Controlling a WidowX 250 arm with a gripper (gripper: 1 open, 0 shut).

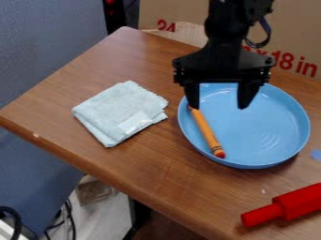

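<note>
My black gripper (220,98) hangs open above the blue plate (264,131), its fingers apart, one over the plate's left side and the other over its back part. An orange crayon-like stick with a red end (206,132) lies on the plate's left side, just below the left finger, which hides part of its upper end.
A folded pale cloth (119,112) lies left of the plate. A red cylinder (282,204) lies at the front right. A cardboard box (288,28) stands behind the table (100,66), whose left edge borders a drop.
</note>
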